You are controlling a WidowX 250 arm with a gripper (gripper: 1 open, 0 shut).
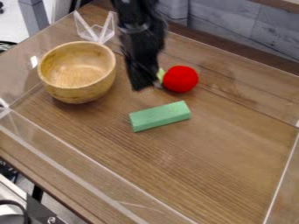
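My black gripper (149,79) hangs above the table in the upper middle, blurred, between a tan wooden bowl (75,72) on the left and a red ball (180,78) on the right. Whether its fingers are apart or closed is unclear. A green block (159,116) lies on the table below it, with nothing on top. A small light green item, partly hidden, is just left of the red ball.
The wooden table (176,175) is clear in front and at the right. Clear plastic material stands at the upper left behind the bowl.
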